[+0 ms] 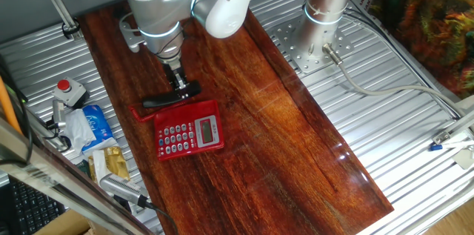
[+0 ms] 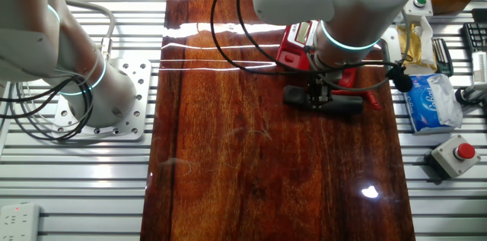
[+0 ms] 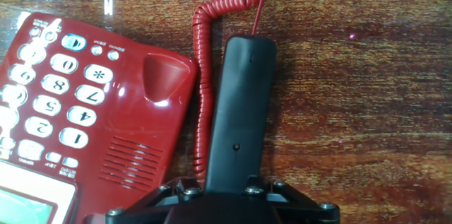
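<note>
A red desk phone point(image 1: 189, 129) with silver keys and a small display lies on the brown wooden board. Beside its back edge is the black handset point(image 1: 159, 101), with a coiled red cord point(image 3: 204, 75) running along it in the wrist view. My gripper points down at the handset, its dark fingers close to both sides of the grip. Whether they press on it cannot be made out, dark against dark. In exterior view 2 the handset point(image 2: 346, 105) shows below my wrist, and the arm covers part of the phone point(image 2: 291, 53).
Off the board's left edge in exterior view 1 are a red-button box point(image 1: 69, 92), a blue-white tissue pack point(image 1: 96, 127) and a metal frame bar point(image 1: 55, 172). The arm's base point(image 1: 315, 42) stands at the right. Much of the board point(image 1: 289, 161) is bare.
</note>
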